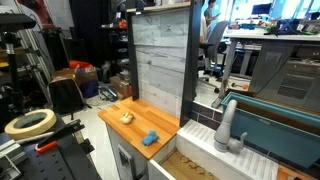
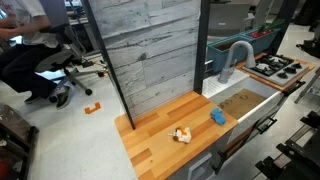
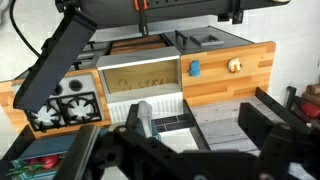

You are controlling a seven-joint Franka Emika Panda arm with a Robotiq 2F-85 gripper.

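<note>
On the wooden counter lie a small blue object and a small white-and-orange object. In the wrist view the blue object and the pale object appear at upper right, apart from each other. A white sink basin is beside them; on its brown bottom lie several small gold objects. My gripper is open, its dark, blurred fingers far apart at the bottom of the wrist view. Nothing shows held between them, and it hangs well above the counter.
A grey faucet rises behind the white sink basin, near a blue sink basin. A stove top is beyond it. A white plank wall backs the counter. Bare counter surrounds both small objects.
</note>
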